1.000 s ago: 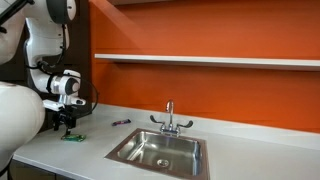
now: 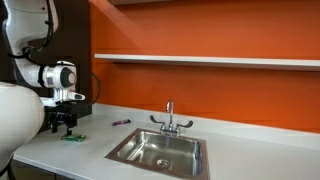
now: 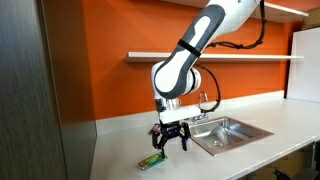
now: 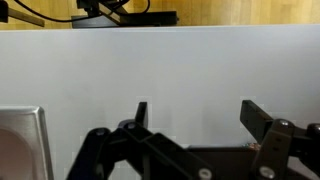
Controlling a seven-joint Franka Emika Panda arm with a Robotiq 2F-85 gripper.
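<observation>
My gripper is open, its two dark fingers wide apart over the bare white counter in the wrist view. Nothing shows held between the fingertips. In exterior view 1 the gripper [image 2: 62, 117] hangs at the counter's left end, close to a green object [image 2: 74, 137] lying flat. That same green object [image 3: 152, 161] lies just in front of the gripper [image 3: 171, 138] in exterior view 2. Farther back on the counter is a small dark, reddish object [image 2: 121, 122]. Low in the wrist view, a dark reddish thing is partly hidden behind the gripper; I cannot tell which object it is.
A steel sink [image 2: 120, 151] with a two-handled faucet [image 2: 170, 117] is set into the counter. A white shelf [image 2: 200, 61] runs along the orange wall. Counter to the sink's right [image 2: 260, 155] is clear. Wooden floor [image 4: 250, 12] shows past the counter edge.
My arm has shifted left and toward the camera of exterior view 1. The green object, the reddish object and the sink area look unchanged.
</observation>
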